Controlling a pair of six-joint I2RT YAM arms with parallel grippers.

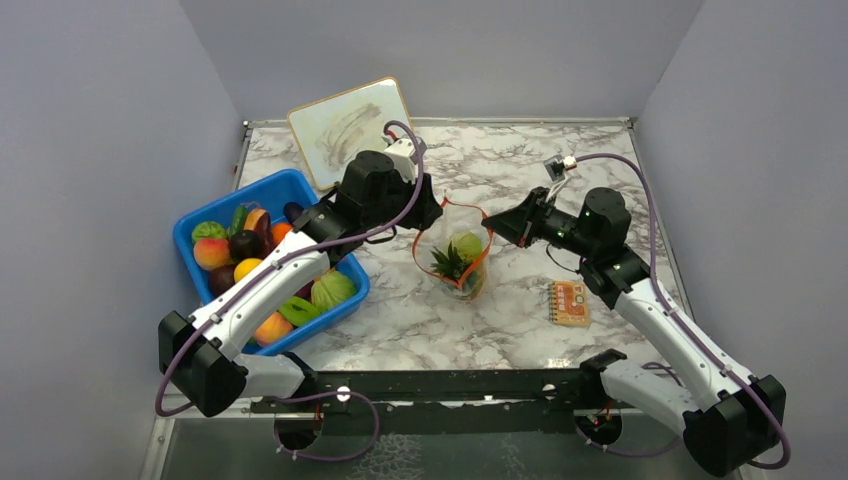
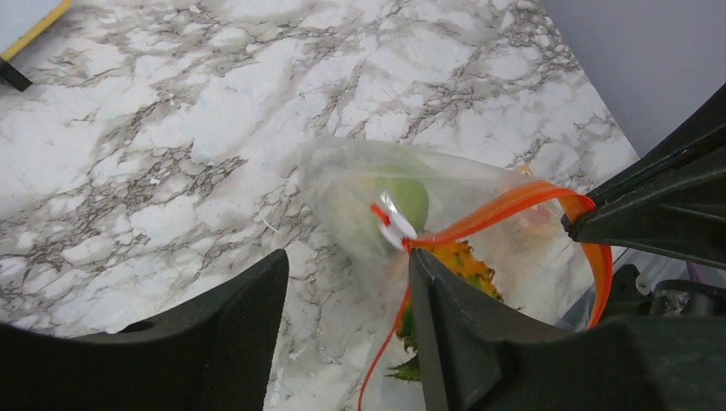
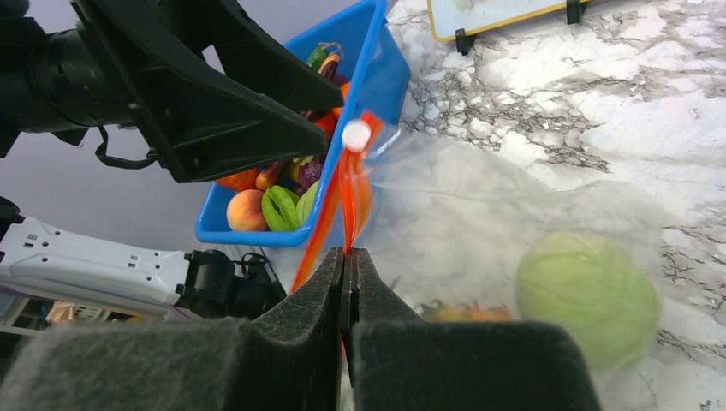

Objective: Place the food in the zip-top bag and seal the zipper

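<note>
The clear zip top bag [image 1: 478,286] stands mid-table with its orange-rimmed mouth spread. Inside it are a pineapple with dark green leaves [image 1: 449,263] and a pale green round food [image 3: 582,295]. My right gripper is shut on the orange rim at the mouth's right side. At the opposite side, my left gripper has parted fingers with nothing between them. The white zipper slider [image 2: 396,224] at the rim's left corner lies just beyond its right-hand finger [image 2: 428,295]; whether they touch I cannot tell.
A blue bin [image 1: 186,240] full of fruit and vegetables stands at the left. Behind my left arm leans a whiteboard [image 1: 345,125]. An orange spiral notebook [image 1: 570,303] lies at the right; the front middle of the table is clear.
</note>
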